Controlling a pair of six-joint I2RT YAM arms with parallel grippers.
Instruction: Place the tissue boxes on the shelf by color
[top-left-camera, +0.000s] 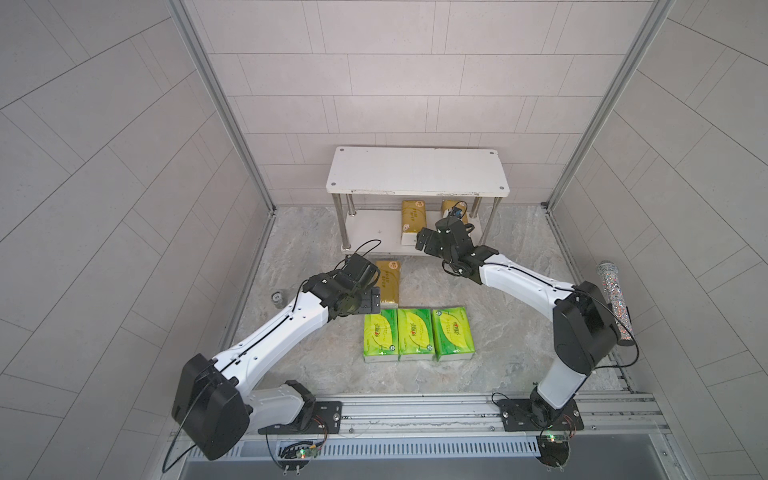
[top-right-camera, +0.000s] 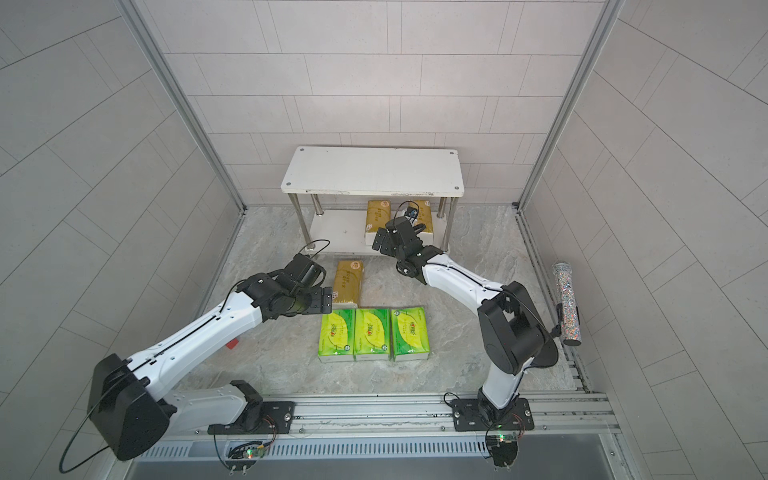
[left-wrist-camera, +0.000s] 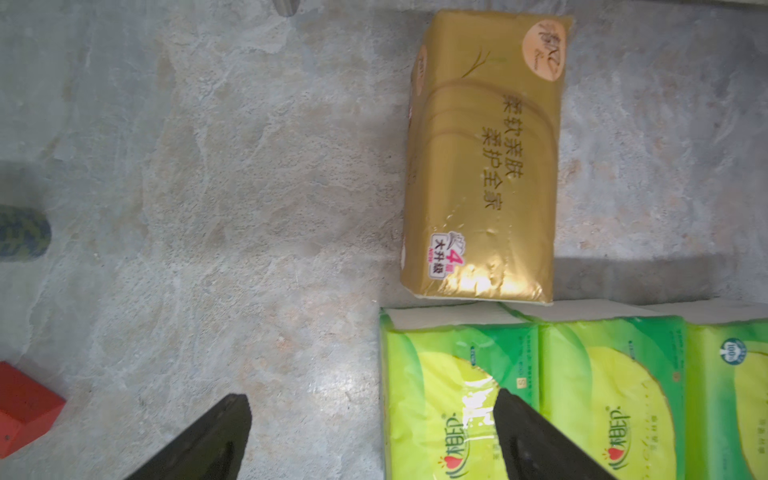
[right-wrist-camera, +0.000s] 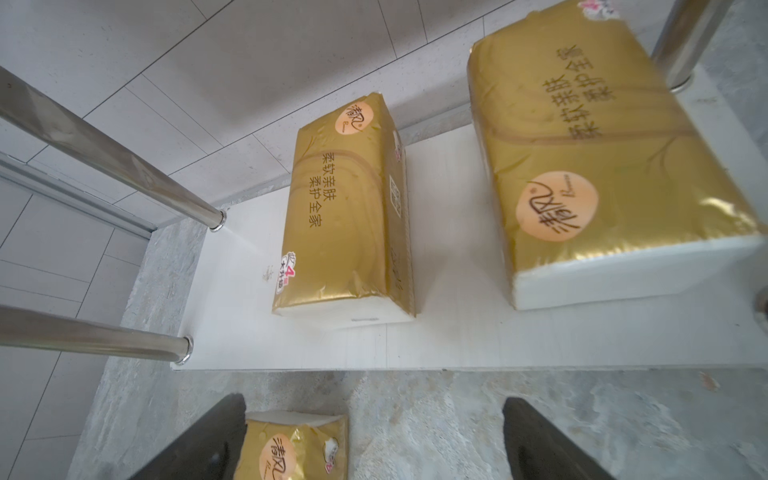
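Two gold tissue packs rest apart on the lower board of the white shelf (right-wrist-camera: 448, 336): a left pack (right-wrist-camera: 340, 216) and a right pack (right-wrist-camera: 592, 152). My right gripper is open and empty in front of that board. A third gold pack (left-wrist-camera: 488, 160) lies on the floor before the shelf, just behind a row of three green packs, the left one (left-wrist-camera: 448, 392), the middle one (left-wrist-camera: 616, 384) and the right one (left-wrist-camera: 736, 392). Above the left green pack, my left gripper stands open, nothing between its fingers.
The shelf's upper board (top-left-camera: 416, 169) is bare, and its lower board is clear at the left. Metal posts (right-wrist-camera: 104, 152) stand at the shelf's corners. A red block (left-wrist-camera: 24, 408) lies on the floor at the left. A speckled tube (top-left-camera: 616, 304) is at the right wall.
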